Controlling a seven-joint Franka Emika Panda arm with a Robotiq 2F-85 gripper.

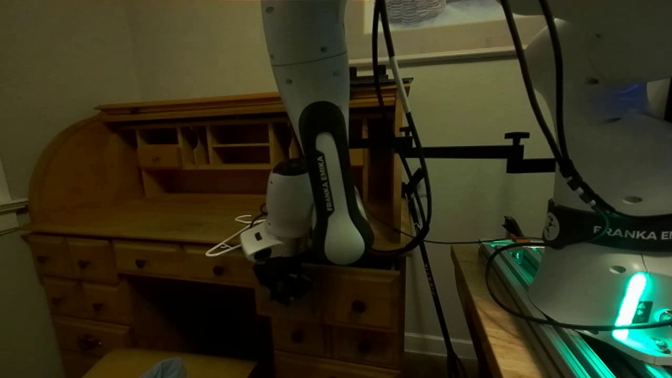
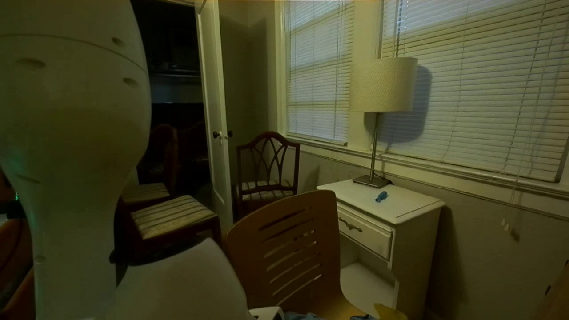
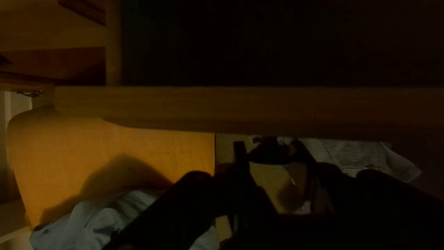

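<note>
The wooden desk's upper right drawer stands part way out, with a dark gap above its front. In the wrist view its front board runs across the picture, and its inside is too dark to read. My gripper is shut on a dark round drawer knob, which shows between the fingertips just in front of the board. From outside, the black gripper hangs at the left part of this drawer front and hides the knob there. A second knob on the same drawer is free.
A white hanger juts over the desktop edge. Near the drawer stands a wooden chair with bluish cloth on its seat. A white nightstand with a lamp is by the window.
</note>
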